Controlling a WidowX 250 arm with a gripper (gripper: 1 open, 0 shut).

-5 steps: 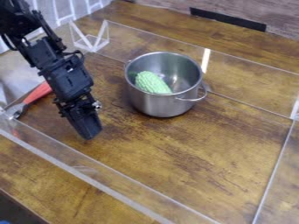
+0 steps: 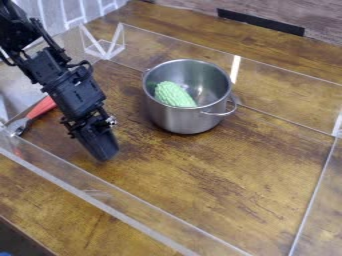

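Observation:
My black gripper (image 2: 102, 150) is low over the wooden table (image 2: 254, 190) at the left, its tip near the surface and shut, with no object visible in it. To its right stands a steel pot (image 2: 201, 113) with two handles, holding a pale green textured object (image 2: 174, 95). Behind the arm, an orange-red handled utensil (image 2: 40, 108) lies at the left, partly hidden.
Clear plastic borders (image 2: 315, 200) frame the work area on several sides. The table is bare to the right of the pot and across the front. A metallic surface at the left is mostly hidden by the arm.

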